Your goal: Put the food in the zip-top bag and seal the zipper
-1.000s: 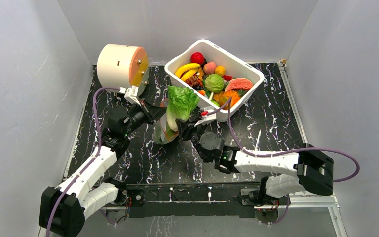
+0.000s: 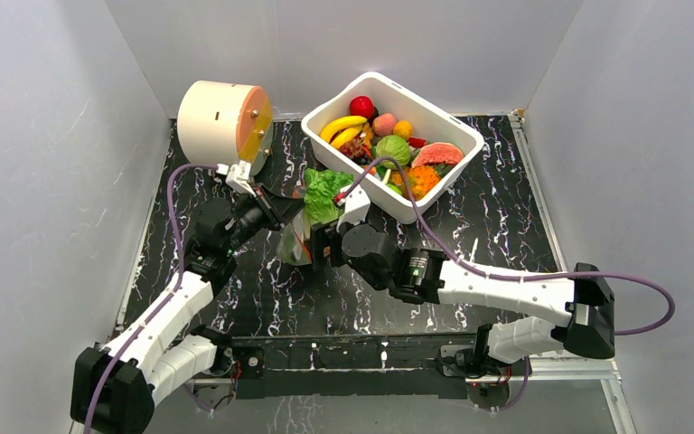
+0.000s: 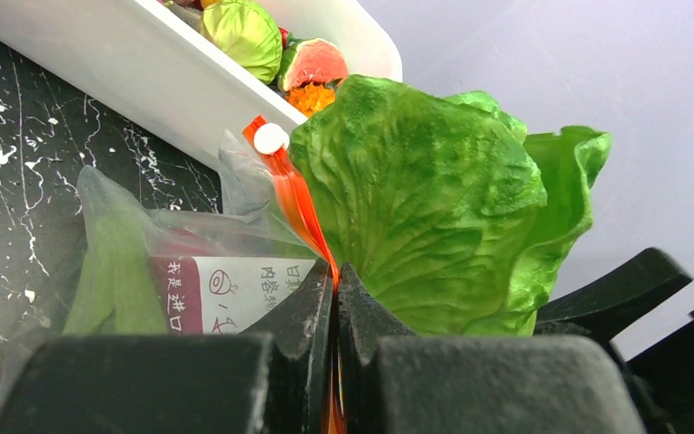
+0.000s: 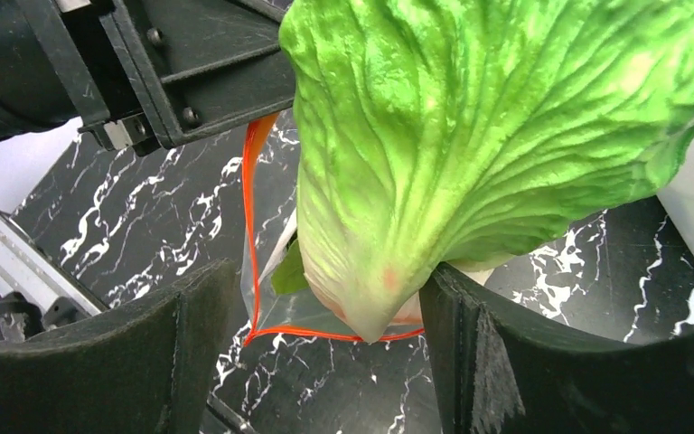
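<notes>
A leafy green lettuce (image 2: 323,192) rests at the mouth of the clear zip bag (image 3: 194,231), its pale stem pointing down into the opening and its broad leaf standing well above the rim. My left gripper is shut on the bag's orange zipper edge (image 3: 296,194). Spread apart, the fingers of my right gripper are open around the stem, with a gap on the left side; whether the right finger touches the lettuce (image 4: 470,127) is unclear. Inside the bag are green food and a white-and-maroon label (image 3: 235,289).
A white bin (image 2: 459,128) full of toy fruit and vegetables stands at the back, close behind the lettuce. A cream and orange round device (image 2: 221,127) sits at the back left. The marble mat is bare at front and right.
The right gripper has shifted left. Its fingers have let go of the lettuce while most of it was still outside the bag. The lettuce now leans differently at the bag mouth. My left gripper keeps its place.
</notes>
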